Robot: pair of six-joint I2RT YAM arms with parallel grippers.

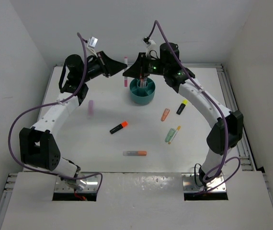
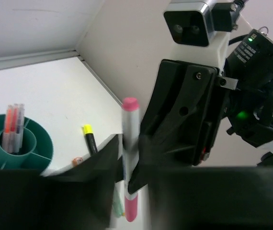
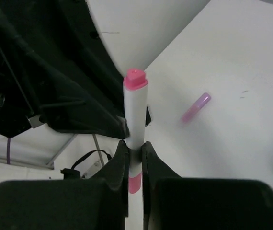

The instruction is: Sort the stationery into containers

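Over the back middle of the white table, both grippers meet on an upright white pen with pink ends (image 2: pixel 129 124). My left gripper (image 1: pixel 123 66) and my right gripper are both shut on it, the right one's fingers coming from the side. Below and beside them stands the teal divided container (image 1: pixel 141 96), holding several pens in its middle (image 2: pixel 13 129). Loose on the table lie a purple piece (image 1: pixel 90 108), a black-and-orange marker (image 1: pixel 119 127), a grey-and-orange pen (image 1: pixel 134 153), green (image 1: pixel 169 135) and orange (image 1: pixel 165 115) pieces, a yellow-capped pen (image 1: pixel 175 134) and a black-and-yellow marker (image 1: pixel 181 107).
The table (image 1: pixel 98 143) is mostly clear in its middle and front left. Walls stand close behind and at both sides, with metal rails along the table's edges. Purple cables hang along both arms.
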